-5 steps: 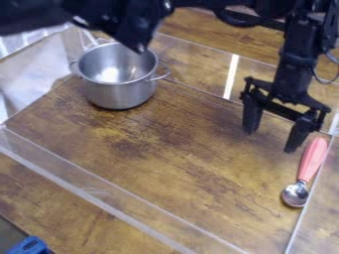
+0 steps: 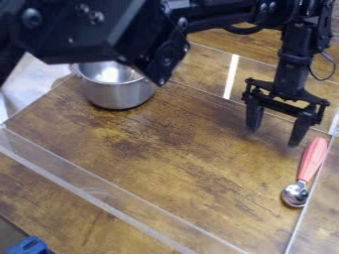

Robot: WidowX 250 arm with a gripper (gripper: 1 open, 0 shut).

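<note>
My black gripper (image 2: 275, 124) hangs over the right side of the wooden table, its fingers apart with nothing between them. Just right of and below it lies a scoop with a red handle (image 2: 308, 163) and a shiny metal bowl end. A metal pot (image 2: 117, 91) stands at the upper left, partly hidden behind the dark upper arm that crosses the top of the view.
Clear strips run along the table's lower left and right side. A small blue object (image 2: 30, 246) shows at the bottom left corner. The middle of the table is bare.
The upper arm has come lower over the pot, covering more of it. The gripper has shifted only slightly; the scoop and pot stay where they were.
</note>
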